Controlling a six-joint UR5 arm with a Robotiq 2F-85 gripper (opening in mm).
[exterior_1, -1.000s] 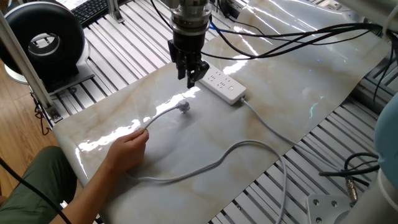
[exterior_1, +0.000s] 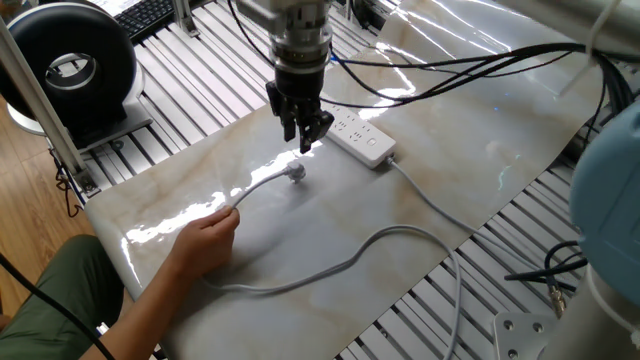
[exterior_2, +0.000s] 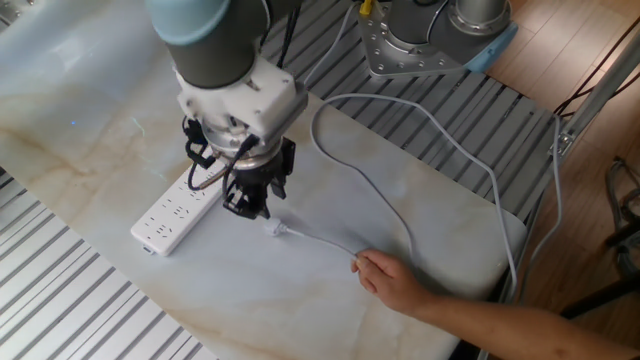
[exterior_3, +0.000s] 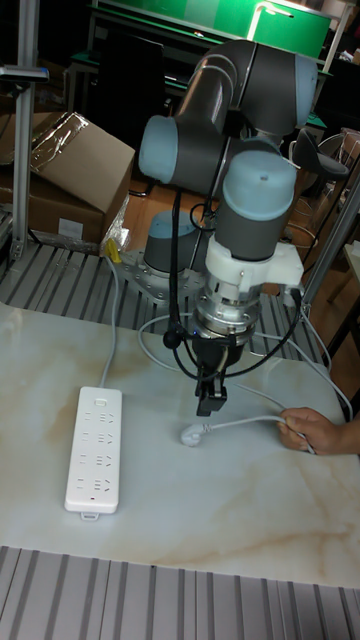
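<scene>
A white plug (exterior_1: 295, 171) on a grey-white cable is held just off or on the table by a person's hand (exterior_1: 205, 243), which grips the cable behind it. Slightly above the plug hangs my black gripper (exterior_1: 298, 146), apart from it and pointing down. Its fingers look spread, with nothing visible between them. The second view also has the gripper (exterior_2: 262, 205) close beside the plug (exterior_2: 274, 228). A white power strip (exterior_3: 94, 452) lies flat, sockets up; in the third view it is left of the plug (exterior_3: 193, 435) and gripper (exterior_3: 211, 401).
The strip's cord (exterior_1: 425, 196) runs off to the table's edge, and the plug's cable (exterior_1: 350, 259) loops across the marbled table mat (exterior_1: 250, 315). Black hoses (exterior_1: 470, 68) hang beside the arm. A black spool (exterior_1: 70, 70) stands beyond the mat.
My gripper has come down a little and shifted slightly left in the first exterior view, closer to the plug. Hand, plug and power strip look unmoved.
</scene>
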